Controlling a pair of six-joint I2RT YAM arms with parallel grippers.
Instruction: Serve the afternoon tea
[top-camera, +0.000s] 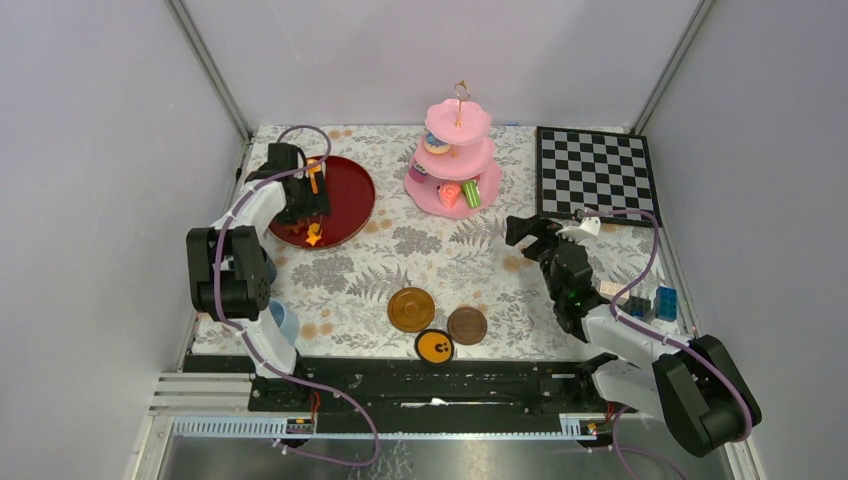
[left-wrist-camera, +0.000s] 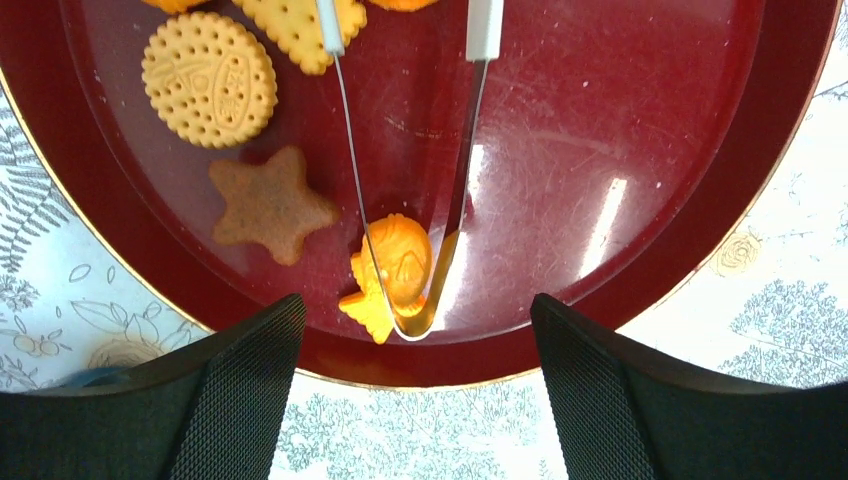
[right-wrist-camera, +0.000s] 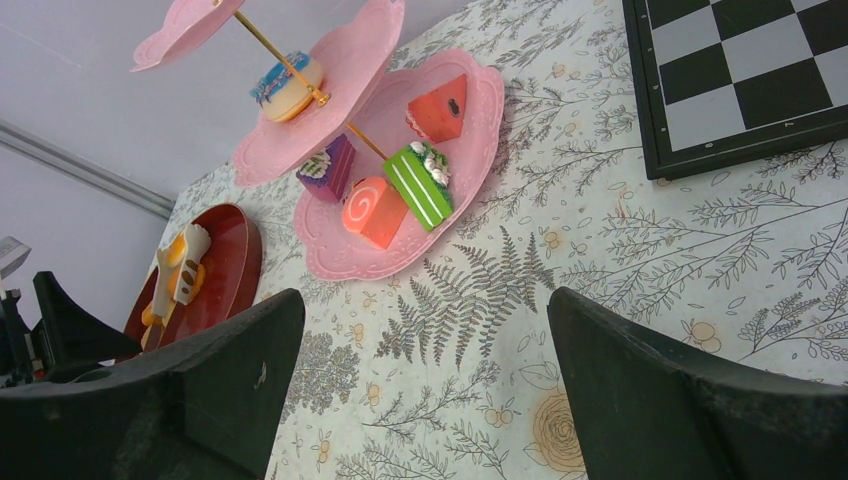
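My left gripper (top-camera: 310, 203) stands open low over the round red tray (left-wrist-camera: 620, 90), nothing between its fingers. In the left wrist view, tongs (left-wrist-camera: 483, 32) with white ends and thin metal legs lie in the tray. Their curved metal bend crosses an orange cookie (left-wrist-camera: 405, 258) near the rim. A brown star cookie (left-wrist-camera: 270, 203) and a round tan cookie (left-wrist-camera: 208, 80) lie beside them. My right gripper (top-camera: 526, 240) waits open and empty above the table, right of the pink three-tier stand (top-camera: 490, 185), whose lower tiers hold a blue-topped donut (right-wrist-camera: 288, 87) and several cake pieces, including a green one (right-wrist-camera: 419, 184).
A black-and-white checkered board (top-camera: 595, 175) occupies the back right. Two round coasters, one brown (top-camera: 411, 309) and one dark (top-camera: 467, 325), lie at the front with a bear-faced disc (top-camera: 434, 346). A blue cup (top-camera: 286, 318) stands beside the left arm. Table centre is clear.
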